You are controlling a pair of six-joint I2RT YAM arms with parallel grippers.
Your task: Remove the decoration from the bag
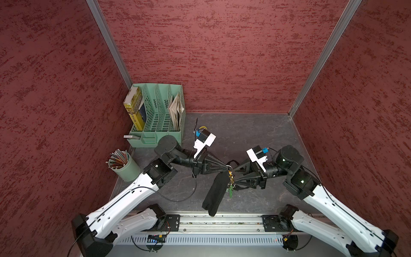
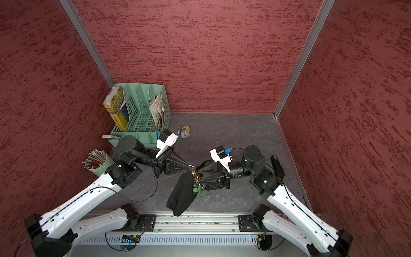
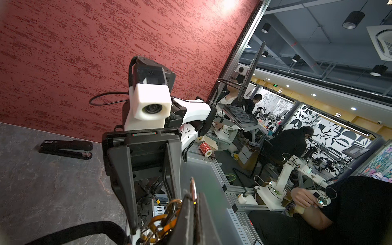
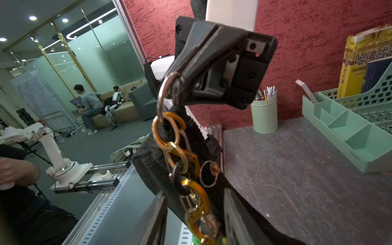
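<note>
A black fabric bag [image 1: 214, 194] with a strap hangs between my grippers. My left gripper [image 1: 227, 167] is shut on a silver ring [image 4: 163, 96] at the top of a chain of gold and silver links [image 4: 165, 132]; a green charm [image 1: 230, 192] dangles below. My right gripper stands part open around the lower part of the chain, its fingers either side of it; whether they touch it I cannot tell.
A green organiser [image 1: 156, 137] with books and a green pen cup [image 1: 128, 171] stand at the left. A stapler [image 3: 65, 149] lies on the table, whose back and right are mostly clear.
</note>
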